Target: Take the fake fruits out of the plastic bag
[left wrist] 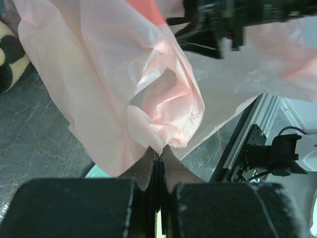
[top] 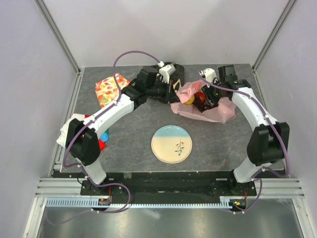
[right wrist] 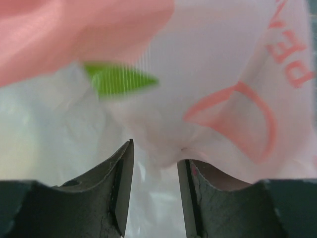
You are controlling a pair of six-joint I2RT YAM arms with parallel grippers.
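A pink translucent plastic bag (top: 220, 113) lies open at the back right, with a yellow fruit (top: 189, 101), a red fruit (top: 199, 96) and dark fruits inside. My left gripper is shut on the bunched edge of the bag (left wrist: 99, 89) at its left end. My right gripper (top: 212, 96) is over the bag's right part, among its folds; in the right wrist view its fingers (right wrist: 117, 188) stand apart, facing blurred plastic and a green shape (right wrist: 116, 79), with nothing clearly between them.
A plate (top: 171, 151) lies front centre on clear table. A patterned orange cloth (top: 109, 89), a dark bag (top: 176, 72) behind my left gripper, and coloured items (top: 103, 137) at the left are in view.
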